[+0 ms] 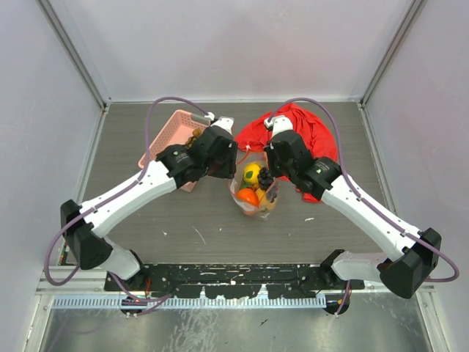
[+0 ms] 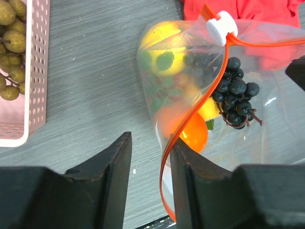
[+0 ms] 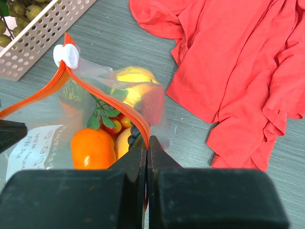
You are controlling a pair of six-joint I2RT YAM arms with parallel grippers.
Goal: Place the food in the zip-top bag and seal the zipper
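Note:
The clear zip bag (image 2: 279, 114) with an orange-edged rim stands between my grippers, its mouth open. Inside are a yellow fruit or vegetable (image 1: 251, 173), an orange one (image 3: 93, 149), dark grapes (image 2: 236, 93) and green leaves (image 3: 102, 114). In the left wrist view my left gripper is open, its fingers apart; the bag's rim runs close along the inner side of the right-hand finger (image 2: 181, 162). My right gripper is shut on the opposite rim. The white zipper slider (image 2: 221, 27) sits at the far corner of the mouth.
A pink basket (image 1: 176, 130) holding green grapes or olives (image 2: 13, 47) stands left of the bag, behind my left arm. Red cloth (image 3: 238, 71) lies behind and right. The tabletop in front of the bag is clear.

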